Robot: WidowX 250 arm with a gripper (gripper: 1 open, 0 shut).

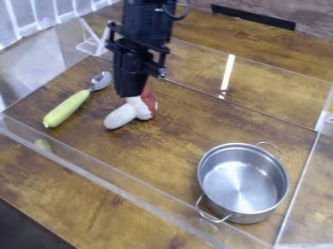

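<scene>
My black gripper (132, 70) hangs at the top centre, above a white oblong object (124, 115) with a red-and-white part behind it. Whether its fingers are open or shut is unclear. A yellow-green corn cob (65, 109) lies to the left, with a silver spoon-like utensil (100, 79) behind it. A steel pot (242, 180) with two handles stands at the lower right.
Clear low walls surround the wooden work surface (156, 165). A white rack-like item (33, 19) sits at the top left corner. The middle and right back of the surface are clear.
</scene>
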